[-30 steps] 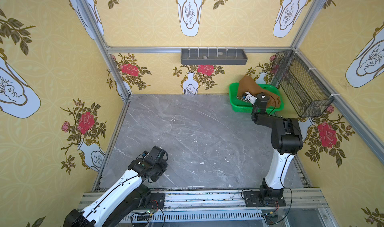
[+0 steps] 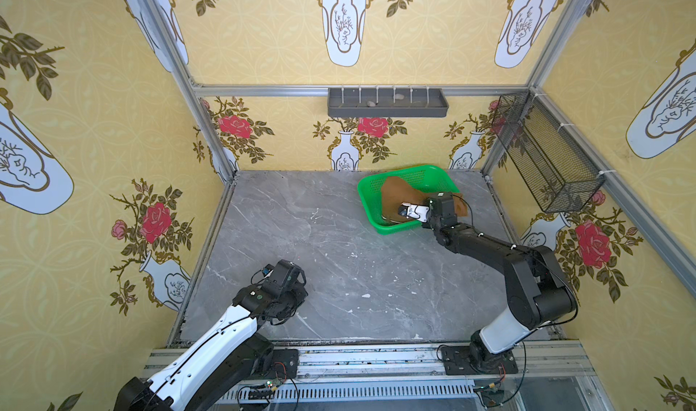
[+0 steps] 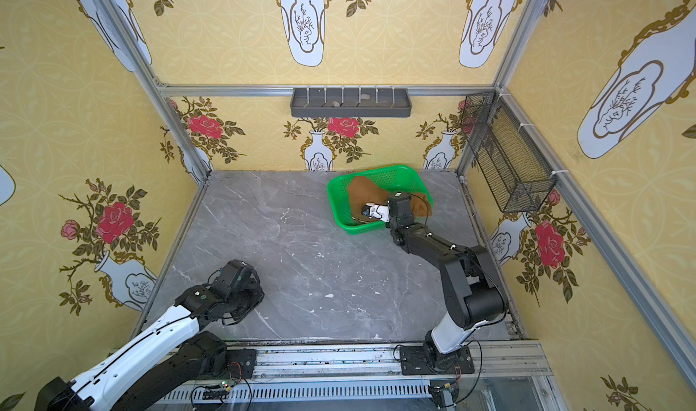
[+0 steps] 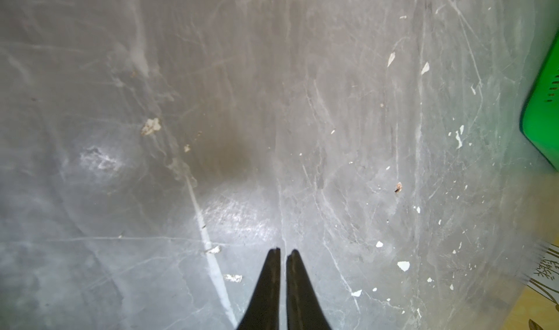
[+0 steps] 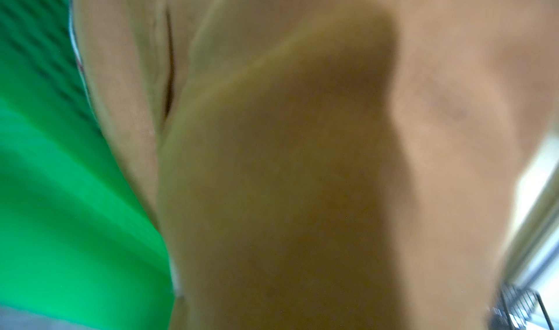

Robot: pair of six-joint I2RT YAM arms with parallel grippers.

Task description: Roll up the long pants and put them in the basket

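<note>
The brown pants [image 2: 396, 191] lie bunched in the green basket [image 2: 372, 214], partly draped to its right rim. My right gripper [image 2: 407, 211] reaches in over the basket's near side and is shut on the pants. In the right wrist view the pants [image 5: 279, 213] fill most of the picture, loose and folded, and cover the fingertips. My left gripper is shut above bare tabletop at the front left, nothing showing between its fingers, well away from the basket.
The grey marbled tabletop [image 2: 319, 244] is clear in the middle and to the left. A black wire basket [image 2: 549, 153] hangs on the right wall. A grey shelf tray [image 2: 388, 103] is fixed on the back wall.
My right gripper has moved left and toward the front with the pants. The green basket has shifted left and forward with them, away from the right wall. The left arm has barely moved.
</note>
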